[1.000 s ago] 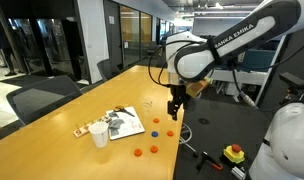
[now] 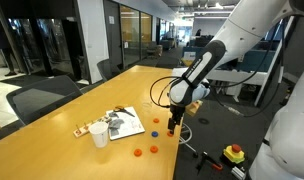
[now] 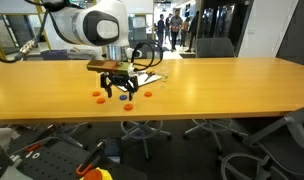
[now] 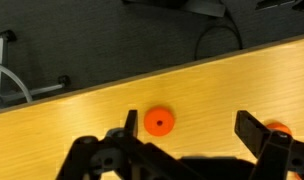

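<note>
My gripper is open over the table's edge, its two dark fingers wide apart in the wrist view. Between and slightly ahead of them lies a round orange disc (image 4: 159, 122) with a small dark centre, flat on the wooden table (image 4: 102, 112). More orange discs (image 4: 279, 130) show at the right edge of that view, partly behind a finger. In exterior view 1 the gripper (image 2: 177, 121) is low, close to the table's right edge. Orange discs (image 2: 138, 152) and a blue disc (image 2: 155, 134) lie to its left.
A white cup (image 2: 100, 134) and a white board (image 2: 124, 125) with small items on it stand farther left. Beyond the table's edge is dark floor (image 4: 102, 45). In exterior view 2 the table's right half (image 3: 237, 88) is clear.
The arm has come down steadily, bringing my gripper from well above the table to low over its edge. The discs, cup and board have stayed in place.
</note>
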